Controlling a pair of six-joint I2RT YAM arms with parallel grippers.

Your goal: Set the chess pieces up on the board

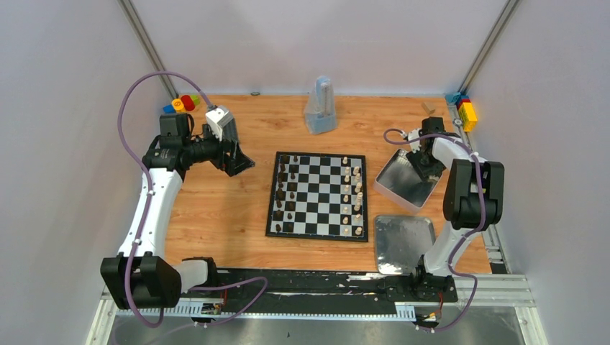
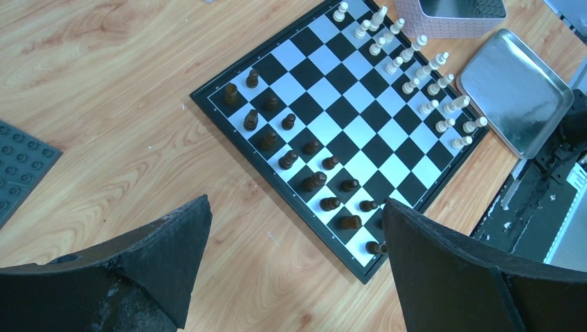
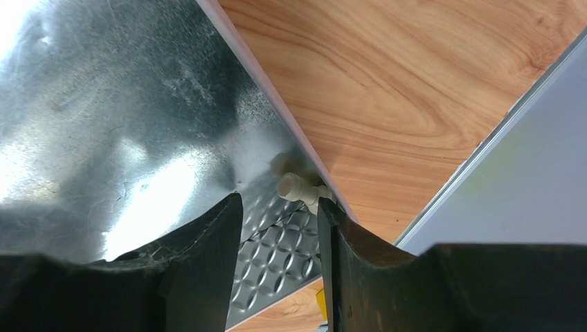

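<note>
The chessboard [image 1: 316,195] lies mid-table. Dark pieces [image 2: 315,181] stand in two rows along its left side, white pieces [image 2: 417,47] in two rows along its right. In the right wrist view, a white piece [image 3: 296,187] lies on its side in the corner of the pinkish bin [image 3: 277,97], partly behind one finger. My right gripper is over that corner, its fingers part open; the piece is at the right finger, and no grasp shows. Left of the board, my left gripper [image 1: 241,164] hangs open and empty above the table.
A metal tray [image 1: 404,243] lies in front of the bin. A clear plastic container [image 1: 321,108] stands behind the board. Coloured blocks sit in both back corners, such as the yellow block [image 1: 467,115]. Table between left arm and board is clear.
</note>
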